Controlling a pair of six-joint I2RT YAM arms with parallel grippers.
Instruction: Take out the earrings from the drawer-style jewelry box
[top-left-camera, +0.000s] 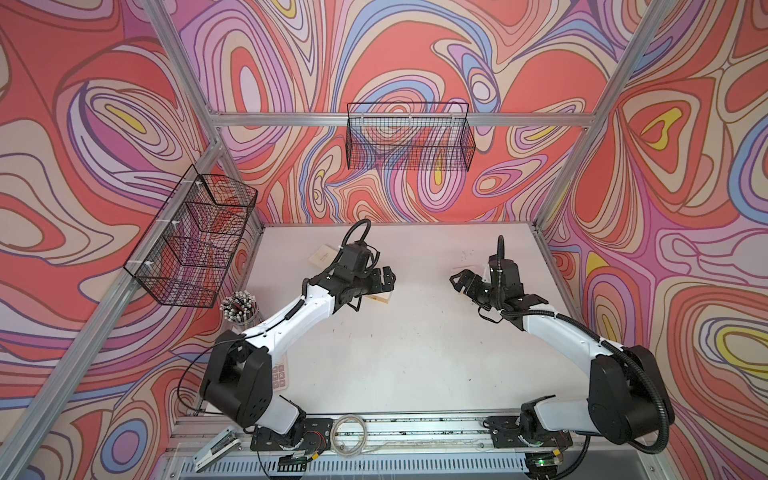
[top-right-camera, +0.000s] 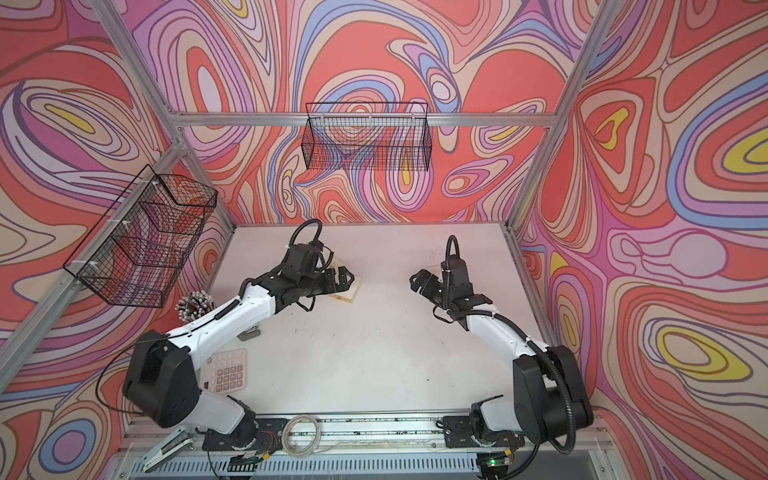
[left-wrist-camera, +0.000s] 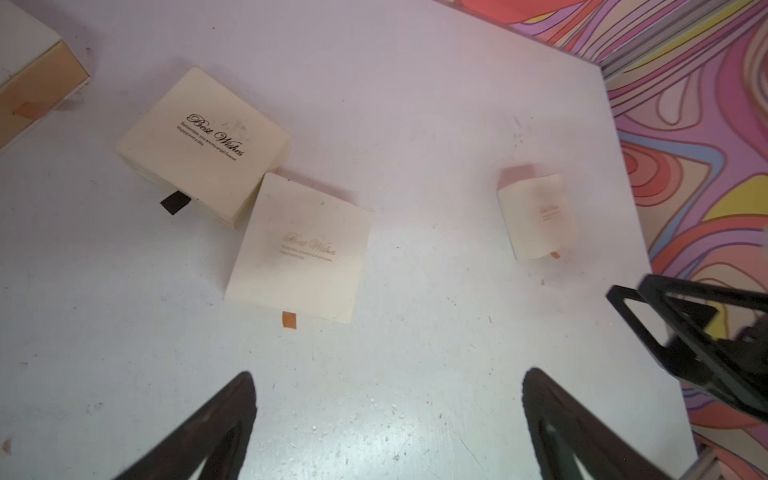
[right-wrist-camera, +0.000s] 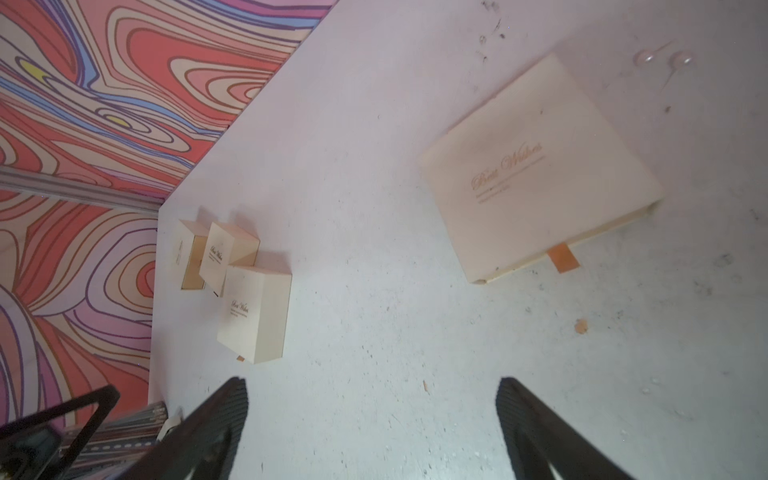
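Note:
In the right wrist view, a cream jewelry box (right-wrist-camera: 536, 172) with an orange pull tab lies shut on the table. Two small earrings (right-wrist-camera: 662, 59) with thin pins rest beside its far corner. My right gripper is open with nothing between its fingers, short of that box. In the left wrist view, a box with a black tab (left-wrist-camera: 208, 144) touches a box with an orange tab (left-wrist-camera: 304, 244); both look shut. My left gripper stands open and empty near these two.
Another cream box (left-wrist-camera: 36, 68) sits at the left wrist view's upper left corner. A cup of cotton swabs (top-right-camera: 194, 306) and a pink calculator (top-right-camera: 226, 370) stand at the table's left. The table's middle and front are clear.

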